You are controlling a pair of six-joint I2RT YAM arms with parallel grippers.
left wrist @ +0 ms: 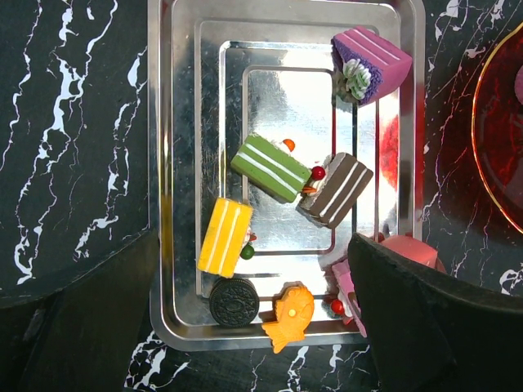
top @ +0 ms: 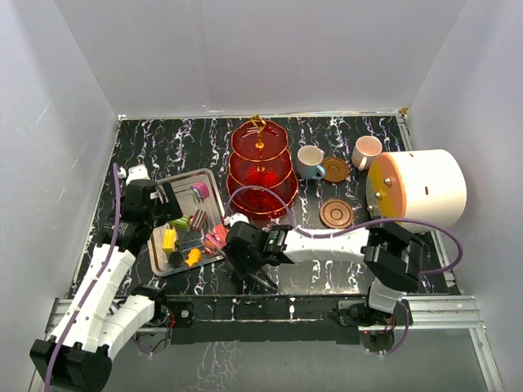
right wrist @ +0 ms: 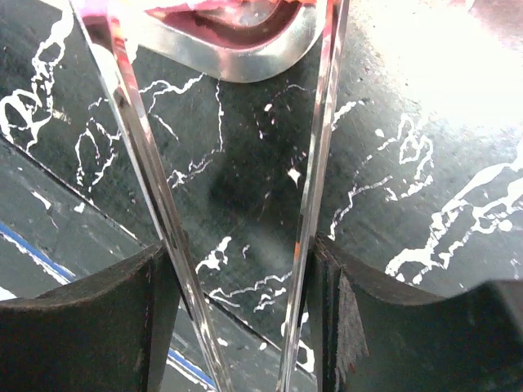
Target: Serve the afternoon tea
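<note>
My right gripper (top: 230, 260) is shut on metal tongs (right wrist: 167, 220), whose two arms stand spread over the tray's lower right corner. Pink and red show near the tong tips; whether anything is pinched there I cannot tell. On the metal tray (left wrist: 155, 122) lie purple (left wrist: 384, 65), green (left wrist: 270, 167), brown (left wrist: 339, 192) and yellow (left wrist: 225, 237) cakes, a black cookie (left wrist: 234, 302) and an orange fish (left wrist: 292, 317). A pink cake (left wrist: 345, 286) and a red piece (left wrist: 413, 250) are at its right side, partly hidden. My left gripper hangs open above the tray, empty.
Right of the tray stands a red tiered stand (top: 260, 170). Behind to the right are a blue-and-white mug (top: 310, 162), a pink mug (top: 367, 152) and brown coasters (top: 336, 214). A white cylinder (top: 429, 188) takes the right side.
</note>
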